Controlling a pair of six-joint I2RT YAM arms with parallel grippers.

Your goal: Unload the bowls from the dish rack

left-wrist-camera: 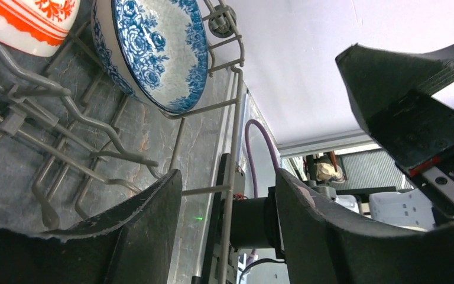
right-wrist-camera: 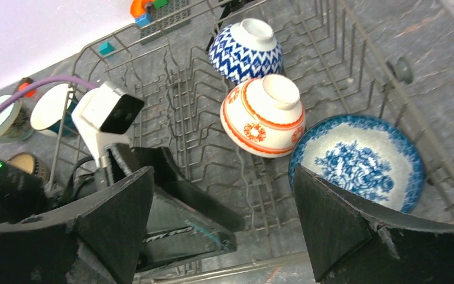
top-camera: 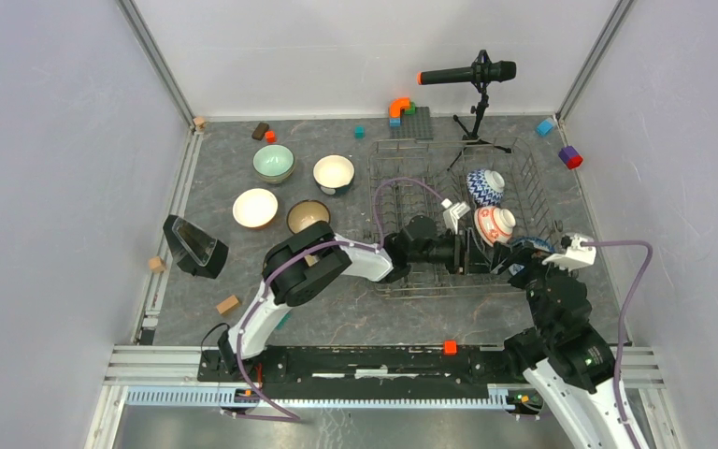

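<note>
Three bowls rest tilted in the dish rack's right part: a blue zigzag bowl, an orange-patterned bowl and a blue floral bowl, also filling the upper left wrist view (left-wrist-camera: 153, 53). My left gripper is over the front of the rack (right-wrist-camera: 322, 41), short of the floral bowl, its fingers apart with nothing between them. My right gripper stands open beside it at the front right, above the rack, with the left gripper partly seen beyond its fingers.
Several unloaded bowls (top-camera: 254, 208) stand on the counter left of the rack. A black container (top-camera: 196, 245) is at far left. A microphone stand (top-camera: 477, 122) is behind the rack, small blocks lie around, and the front-centre counter is fairly clear.
</note>
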